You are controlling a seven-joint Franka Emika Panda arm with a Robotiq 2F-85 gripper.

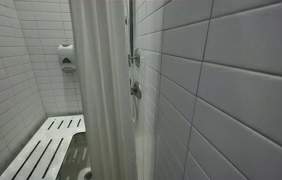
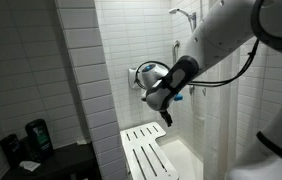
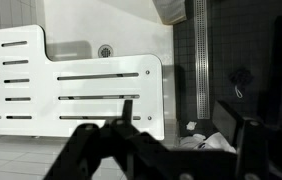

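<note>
My gripper stands open in the wrist view, its dark fingers spread wide with nothing between them. In exterior view 2 the gripper point(image 2: 167, 118) hangs in the air by the shower, above the slatted white bench point(image 2: 149, 150). Seen from above, the bench point(image 3: 101, 88) is L-shaped and lies to the left of the fingers. A crumpled white cloth point(image 3: 207, 142) rests on the floor near the right finger, partly covered by the gripper. Exterior view 1 does not show the gripper; there the bench point(image 1: 47, 146) is partly behind the curtain.
A pale shower curtain point(image 1: 103, 90) hangs across the stall opening. A dispenser point(image 1: 66, 58) is fixed to the tiled wall. Beside the bench are a round drain point(image 3: 105, 51) and a long metal grate point(image 3: 202, 60). Dark containers point(image 2: 39, 138) stand at the left.
</note>
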